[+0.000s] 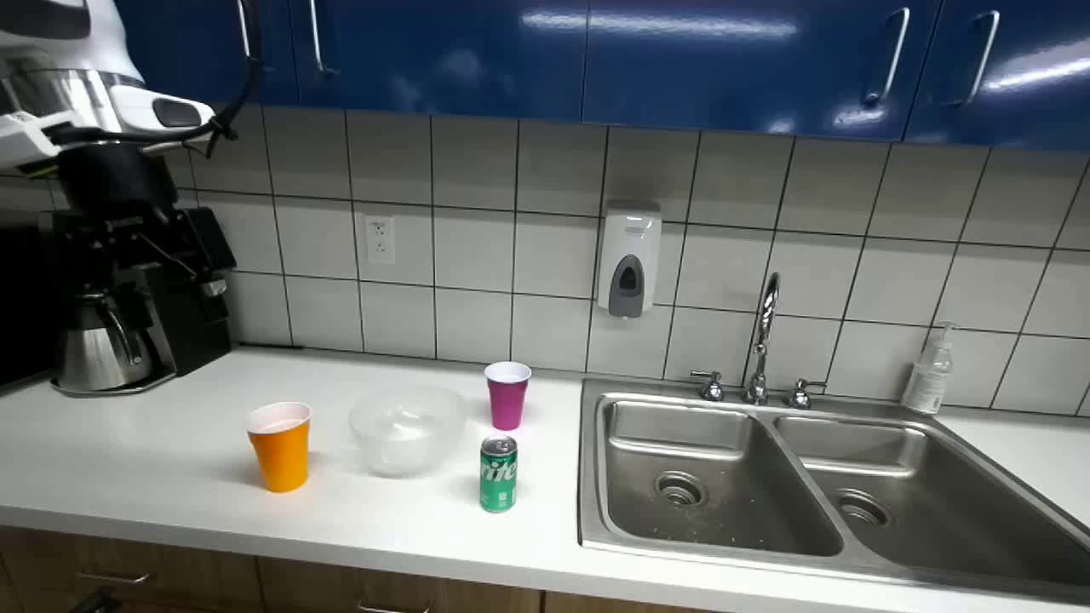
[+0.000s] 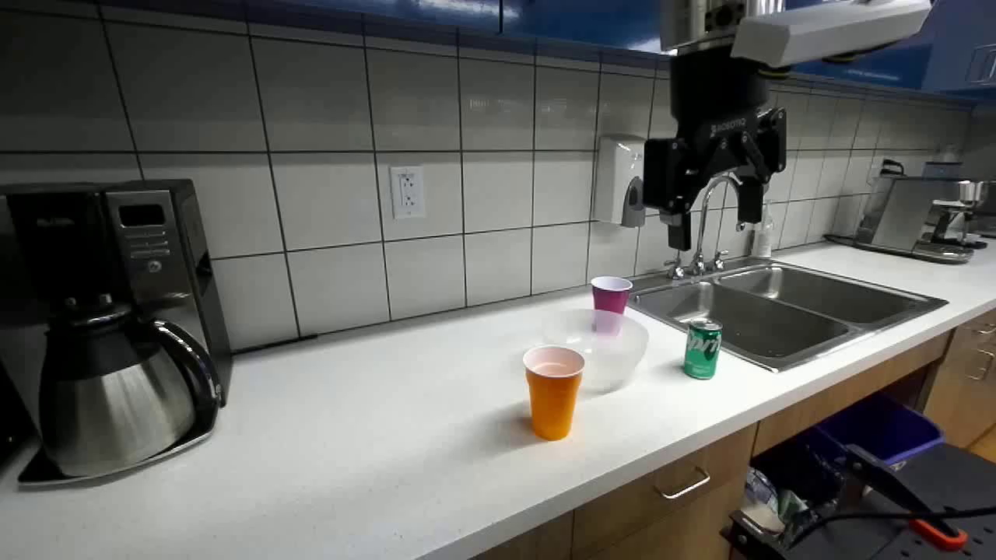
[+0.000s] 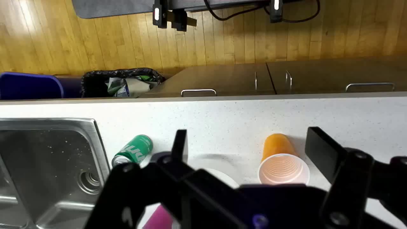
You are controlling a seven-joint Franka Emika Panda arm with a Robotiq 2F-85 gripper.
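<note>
My gripper (image 2: 712, 238) hangs high over the counter, pointing down with its fingers wide apart and nothing between them. An orange cup (image 1: 278, 455) stands upright on the counter, left of a translucent bowl (image 1: 408, 438). To the bowl's right is a green Sprite can (image 1: 498, 473), also upright. Behind the can a magenta cup (image 1: 507, 398) stands close to the bowl. In the wrist view the gripper hides most of the bowl (image 3: 221, 176) and part of the magenta cup (image 3: 159, 218); the orange cup (image 3: 280, 168) shows between the fingers, well below them.
A double steel sink (image 1: 595, 490) with a faucet lies to the right. A coffee maker with a steel carafe (image 2: 117, 406) occupies the left end. Blue cabinets (image 1: 439, 56) overhang the counter, and a soap dispenser (image 1: 628, 259) is on the wall. Counter between carafe and orange cup is clear.
</note>
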